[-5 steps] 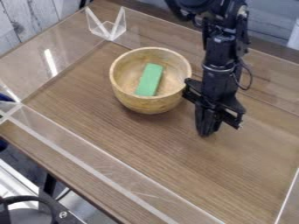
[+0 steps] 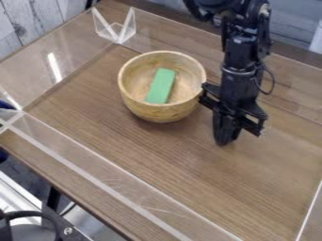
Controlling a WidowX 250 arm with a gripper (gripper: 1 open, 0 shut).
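The black gripper [image 2: 227, 128] is low over the wooden table [image 2: 151, 179], just right of a wooden bowl [image 2: 161, 104], its fingertips at or near the tabletop. It looks shut, with nothing visible between its fingers, though the dark tips are hard to make out. In the bowl lies a light green block [image 2: 160, 87].
A small clear-edged object [image 2: 116, 30] stands at the upper left of the table. Dark equipment [image 2: 25, 226] is beyond the table's lower left corner. The front and right of the tabletop are clear.
The gripper has shifted very slightly to the right. The bowl and green block look unchanged.
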